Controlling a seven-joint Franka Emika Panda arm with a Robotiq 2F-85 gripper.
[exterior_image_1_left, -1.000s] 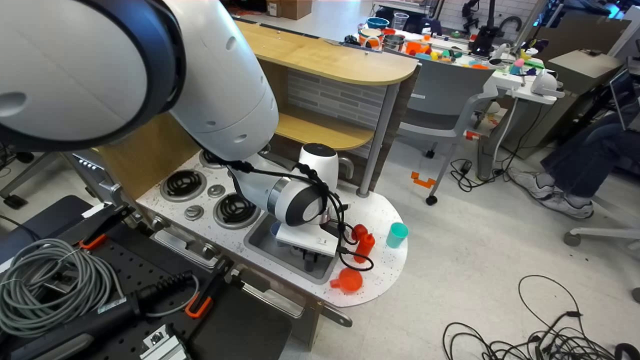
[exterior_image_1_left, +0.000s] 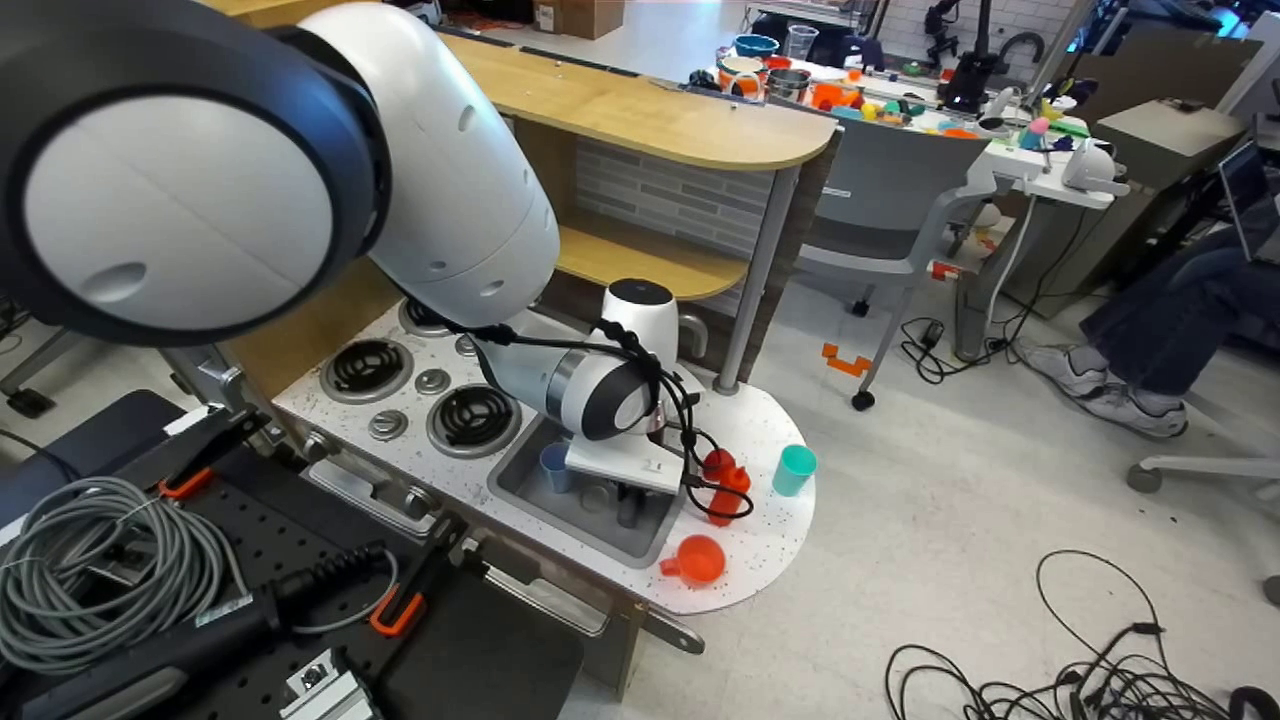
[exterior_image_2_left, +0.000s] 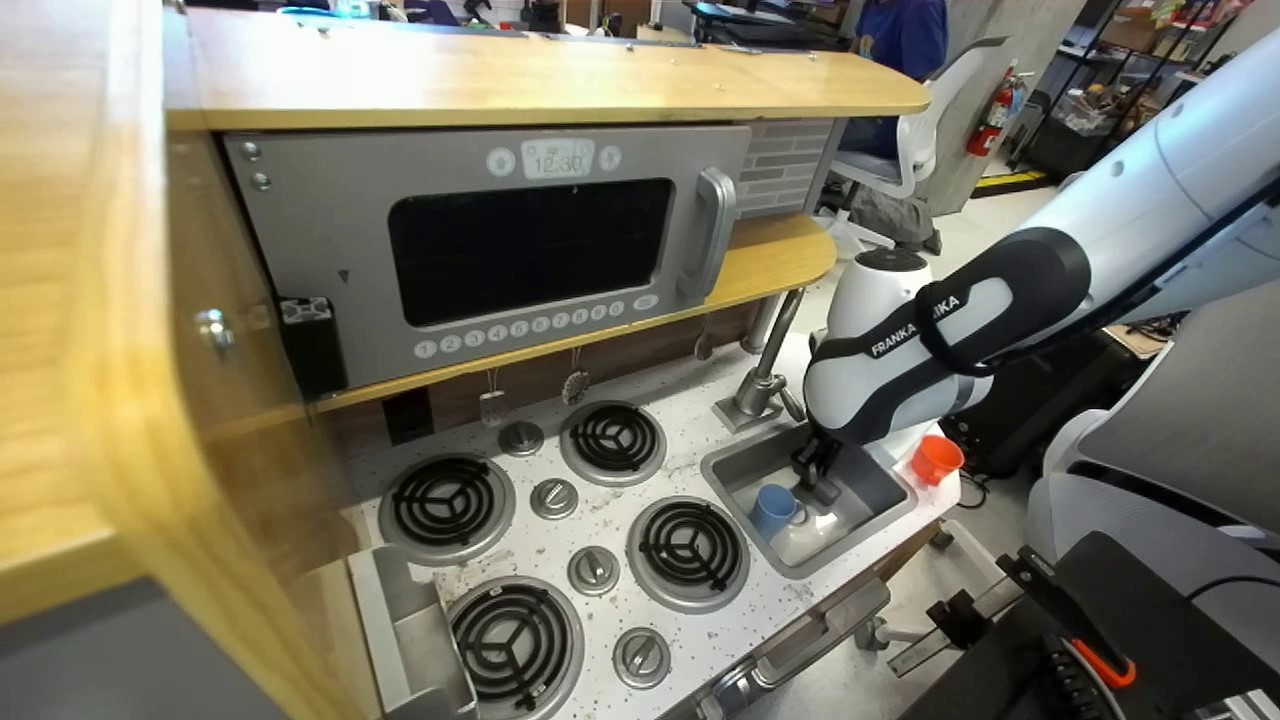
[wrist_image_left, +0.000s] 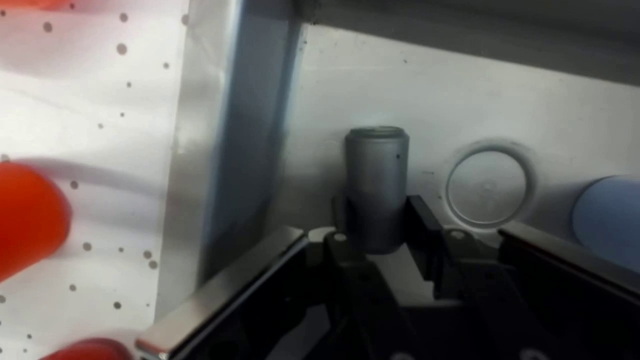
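Note:
In the wrist view a dark grey cylinder (wrist_image_left: 376, 174) with a ridged end stands between the black fingers of my gripper, which is shut on it. Exterior view 1 shows the cylinder (exterior_image_1_left: 627, 505) below the hand, inside the grey sink (exterior_image_1_left: 624, 557) near its right side. Whether its lower end touches the sink floor cannot be told. From the other side, in exterior view 2, my gripper (exterior_image_2_left: 818, 466) reaches down into the basin, the cylinder's outline blending with the dark fingers.
A blue cup (exterior_image_2_left: 775, 511) is in the sink, left of the gripper. Round the sink's right end are an orange cup (exterior_image_1_left: 696, 560), a red bottle (exterior_image_1_left: 729, 494) and a teal cup (exterior_image_1_left: 793, 469). The faucet (exterior_image_2_left: 761, 390) rises behind the basin.
Compared with a second ago, my hand and the cylinder are slightly farther from the counter's front edge, up and right in exterior view 1. More of the blue cup now shows.

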